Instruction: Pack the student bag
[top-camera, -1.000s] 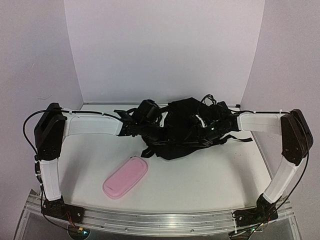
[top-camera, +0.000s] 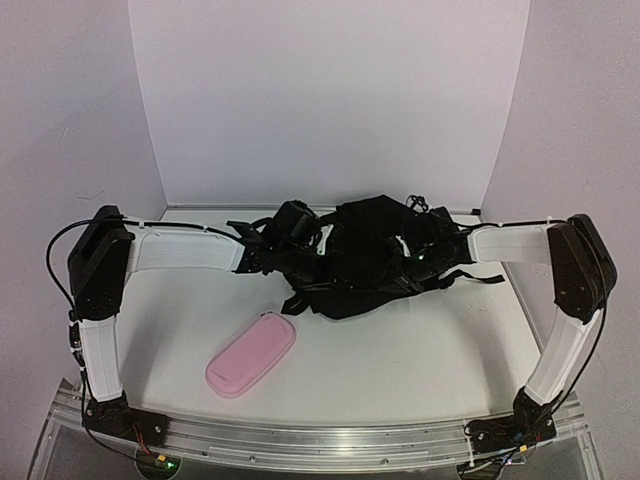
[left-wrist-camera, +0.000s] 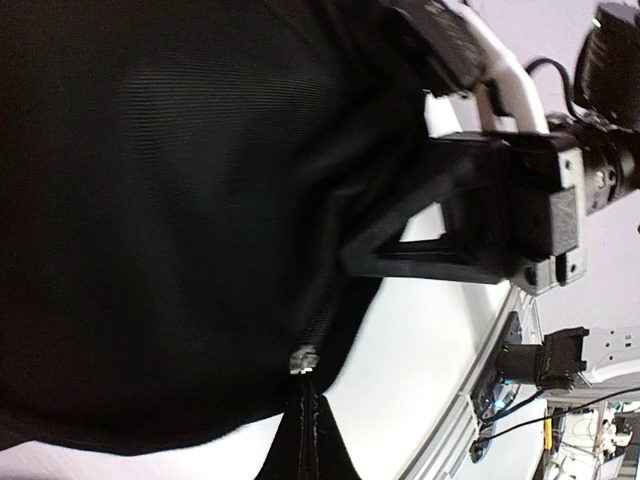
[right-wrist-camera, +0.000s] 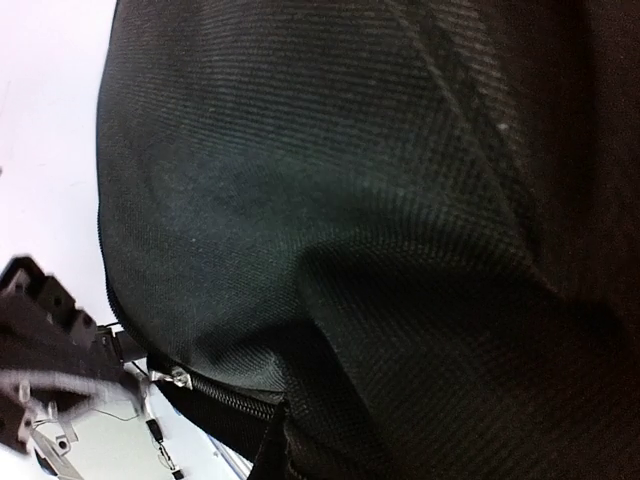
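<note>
The black bag (top-camera: 355, 300) lies across the middle of the table, with both grippers at its near edge. My left gripper has its fingers together at a silver zipper slider (left-wrist-camera: 303, 360), seemingly shut on its pull. In the right wrist view the slider (right-wrist-camera: 172, 377) sits beside the left gripper, and a dark zip (right-wrist-camera: 235, 400) runs from it toward my right gripper. The right gripper's fingertips are against the bag's edge by the zip; dark cloth hides whether they pinch it. A pink case (top-camera: 250, 355) rests on the table in front of the bag.
A black strap (top-camera: 480, 276) trails right from the bag, and another strap end (top-camera: 294, 304) sticks out at its front left. The front right of the white table (top-camera: 430, 370) is clear. A metal rail (top-camera: 300, 455) runs along the front edge.
The right arm shifted slightly inward to the left. The left arm, the pink case and most of the bag look unchanged.
</note>
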